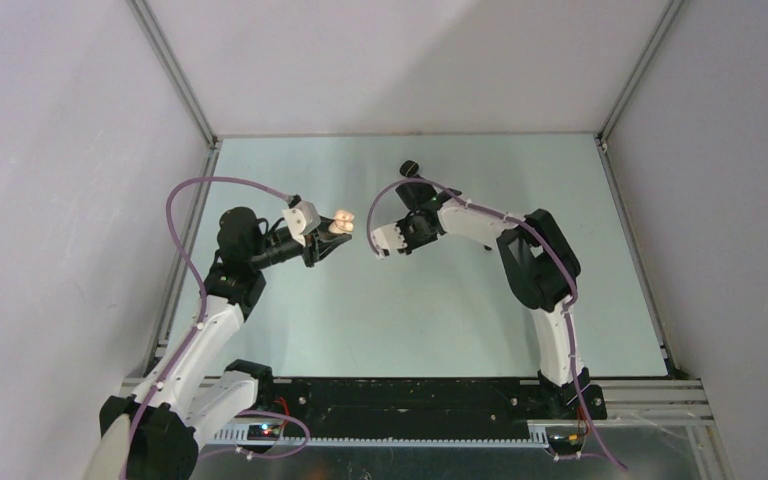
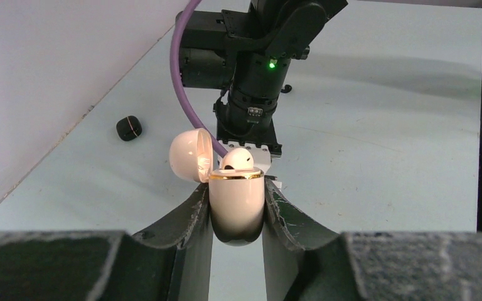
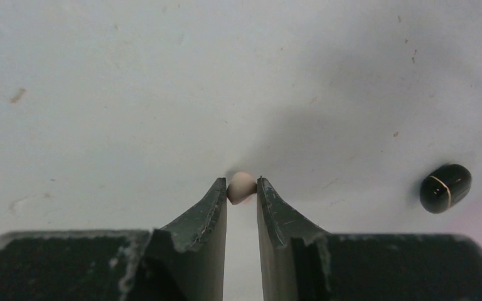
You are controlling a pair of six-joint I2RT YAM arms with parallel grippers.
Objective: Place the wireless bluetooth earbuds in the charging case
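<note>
The cream charging case (image 2: 236,207) with a gold band is held upright in my left gripper (image 1: 332,240), its lid (image 2: 188,157) hinged open. A rounded earbud top with a dark spot shows inside it. My right gripper is shut on a small cream earbud, of which only a rounded end shows between the fingertips in the right wrist view. In the top view the right gripper's tips are hidden under its arm, to the right of the case.
A small black oval object (image 1: 410,168) with a thin band lies on the table behind the right arm. The pale table is otherwise clear but for a small black earbud by the right arm, with walls along the back and sides.
</note>
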